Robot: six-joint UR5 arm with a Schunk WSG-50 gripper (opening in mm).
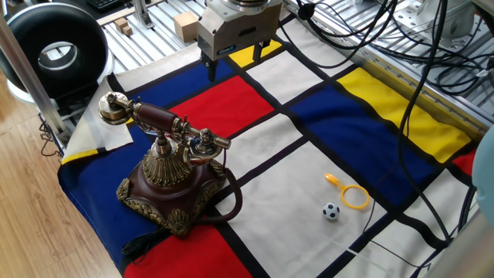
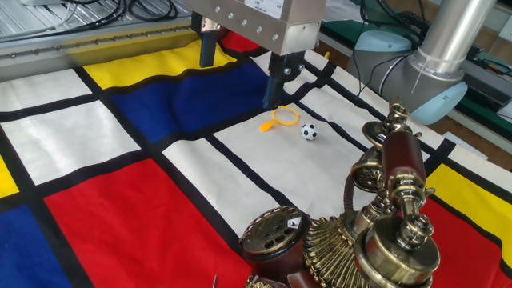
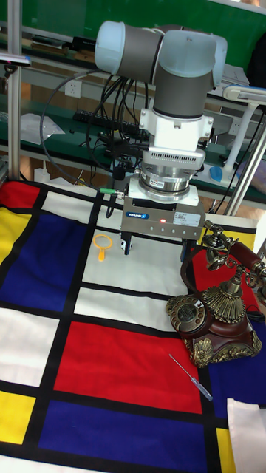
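My gripper point(image 1: 238, 63) hangs above the cloth with its two fingers wide apart and nothing between them. In exterior view 2 the gripper point(image 2: 240, 76) spans the upper middle, and one finger appears close to the yellow magnifying glass point(image 2: 286, 116); its height above the cloth is hard to judge. Beside that glass lies a small black-and-white ball point(image 2: 310, 130). An ornate brown and brass telephone point(image 1: 174, 174) stands with its handset on the cradle. A screwdriver point(image 3: 191, 376) with a pale handle lies on the red panel near the telephone in exterior view 3.
The cloth point(image 3: 118, 366) has coloured panels and black bands, with much bare room on it. Black cables point(image 1: 413, 108) hang at the right in exterior view 1. A small cardboard box point(image 1: 186, 26) sits on the metal slats at the back.
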